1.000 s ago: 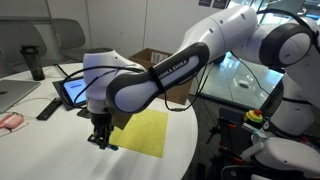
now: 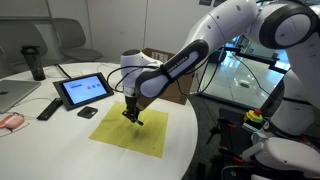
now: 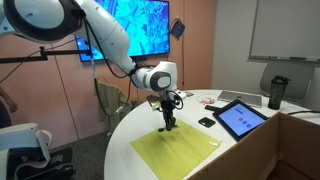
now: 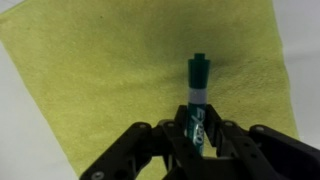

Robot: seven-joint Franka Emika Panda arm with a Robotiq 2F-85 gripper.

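A marker-like stick (image 4: 198, 95) with a dark green end and a pale band is gripped in my gripper, its far end pointing away from the fingers in the wrist view. Below it lies a yellow cloth (image 4: 110, 85), spread flat on the white table. Exterior view 1 has the gripper (image 2: 131, 115) over the back-middle part of the cloth (image 2: 148, 137), with the stick's dark end (image 2: 139, 123) just showing. From the other side, the gripper (image 3: 166, 124) is low over the cloth (image 3: 175, 153); whether the stick touches the cloth I cannot tell.
A tablet (image 2: 83, 90) and a small black device (image 2: 88, 112) lie behind the cloth. At the back right stands an open cardboard box (image 2: 165, 68). A silver laptop (image 2: 14, 94) and a dark cup (image 2: 34, 66) are at left. The white table in front is bare.
My gripper has travelled right and back in exterior view 1, from the bare table left of the cloth to over the cloth. The stick has stayed in it. The cloth lies unmoved.
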